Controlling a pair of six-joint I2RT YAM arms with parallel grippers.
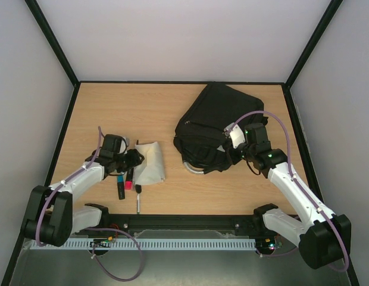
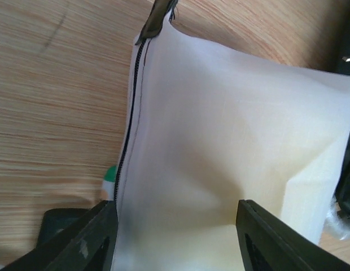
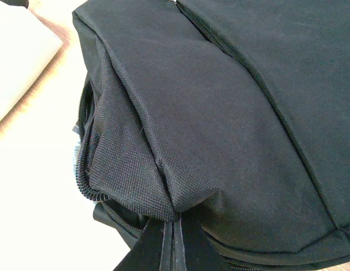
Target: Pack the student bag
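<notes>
A cream-white zip pouch [image 1: 150, 164] lies flat on the left half of the table, its dark zip [image 2: 130, 124] along one side. Above that zipped side hovers my left gripper, its fingers [image 2: 99, 231] apart and the pouch filling the view between them; whether they touch it is unclear. On the right lies the black bag [image 1: 217, 125], slumped on the table. My right gripper is closed at its near edge, where the dark cloth [image 3: 163, 192] gathers into a fold at the fingertips. The bag's inside is hidden.
Left of the pouch lie a blue-and-black pen-like item [image 1: 121, 187] and a red item [image 1: 128, 180]. A slim dark-and-white tool [image 1: 138, 199] points to the front edge. A pale loop [image 1: 192, 169] sticks out under the bag. The back left is clear.
</notes>
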